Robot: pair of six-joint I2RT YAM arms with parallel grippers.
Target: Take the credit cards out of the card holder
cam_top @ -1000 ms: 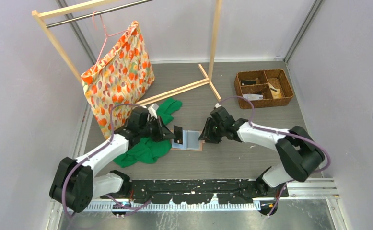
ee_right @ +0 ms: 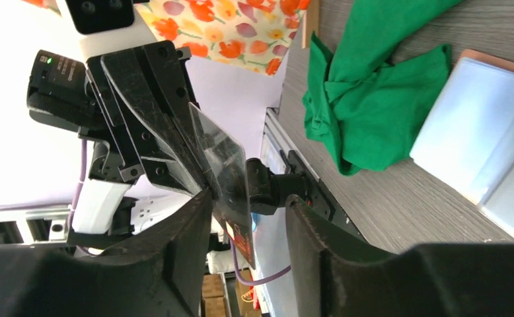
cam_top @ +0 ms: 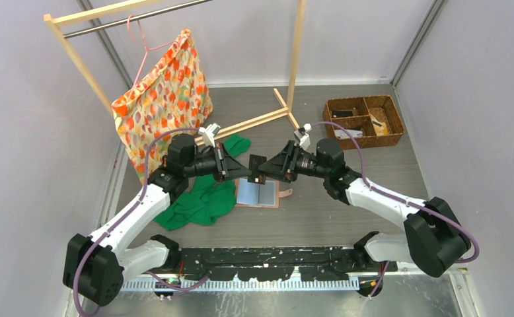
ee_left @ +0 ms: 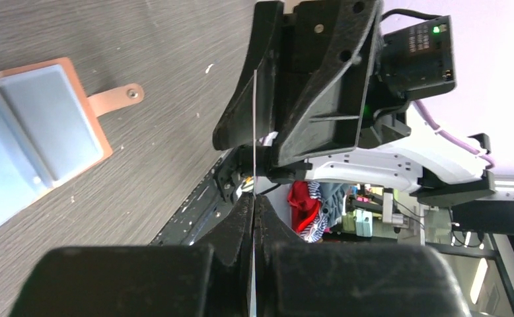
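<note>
A dark card (cam_top: 257,165) is held upright off the table, pinched by my left gripper (cam_top: 248,174), which is shut on it. Seen edge-on in the left wrist view, the card (ee_left: 254,112) rises as a thin line from the left fingertips. My right gripper (cam_top: 264,174) has come up from the other side. Its fingers are part open around the card's free part, one finger (ee_left: 224,135) on each side. The right wrist view shows the card (ee_right: 224,162) between them, nearer one finger (ee_right: 198,218). Below lies the spread card holder (cam_top: 267,191), its clear sleeves facing up.
Green cloth (cam_top: 205,198) lies left of the holder. A wicker basket (cam_top: 386,140) with compartments stands at the back right. The wooden rack (cam_top: 297,53) with hanging patterned fabric (cam_top: 168,86) is behind. Table to the right is clear.
My right gripper has moved from the holder's right side to the card. My left gripper has shifted slightly right and up with the card.
</note>
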